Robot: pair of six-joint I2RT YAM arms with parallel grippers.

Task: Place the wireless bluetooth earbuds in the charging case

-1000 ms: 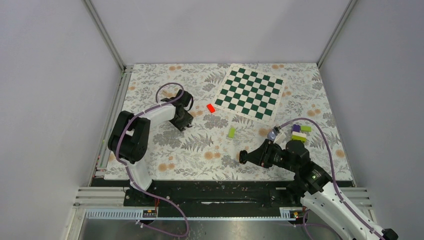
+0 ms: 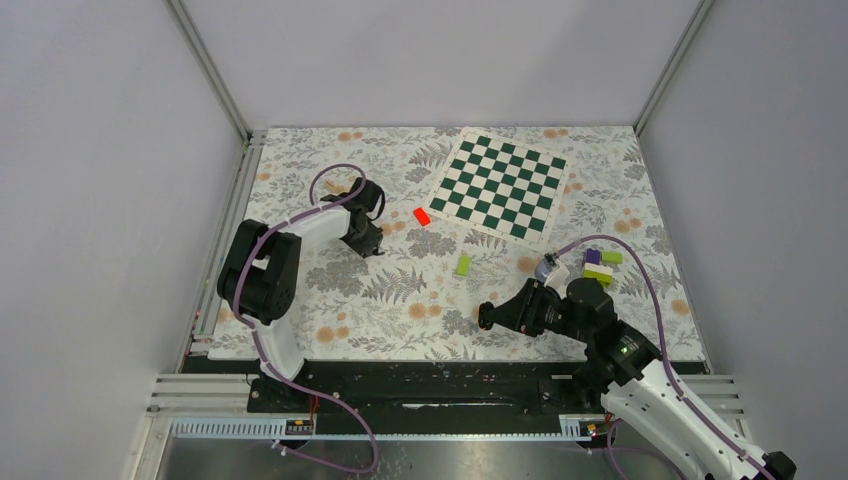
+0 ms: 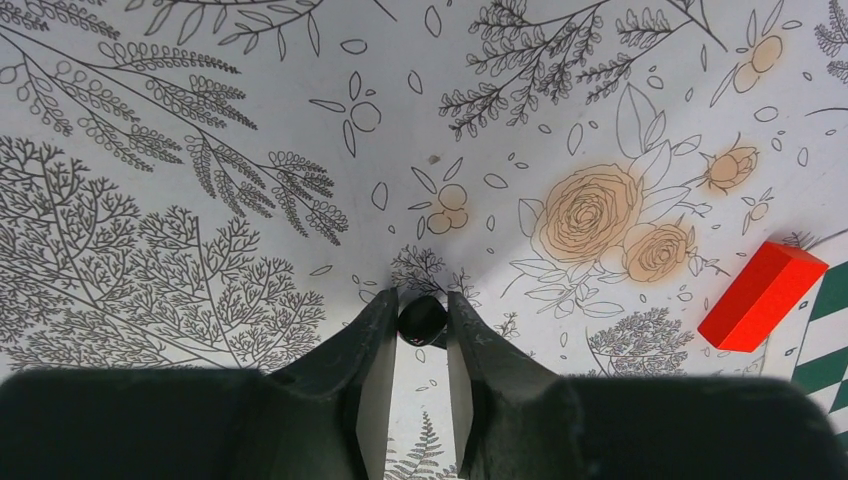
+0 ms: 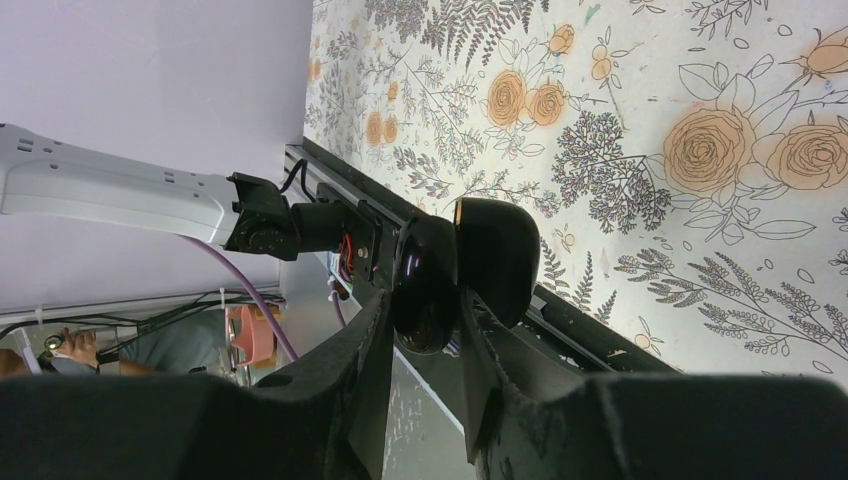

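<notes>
In the left wrist view, a small glossy black earbud (image 3: 422, 318) sits low over the floral mat between the fingertips of my left gripper; whether they grip it is unclear. From above, that gripper (image 2: 376, 248) is at the mat's left-middle. My right gripper is shut on the glossy black charging case (image 4: 494, 255), which has two rounded parts, apparently body and raised lid. In the top view the case (image 2: 485, 315) is held at the mat's front, right of centre.
A red block (image 3: 762, 295) lies right of my left gripper. A green block (image 2: 463, 265) is near the centre, a checkerboard (image 2: 496, 185) at the back, several coloured blocks (image 2: 600, 275) at the right. The mat's front left is clear.
My left gripper and wrist have shifted very slightly toward the back of the mat over the last second. The right arm holding the case has sunk slightly.
</notes>
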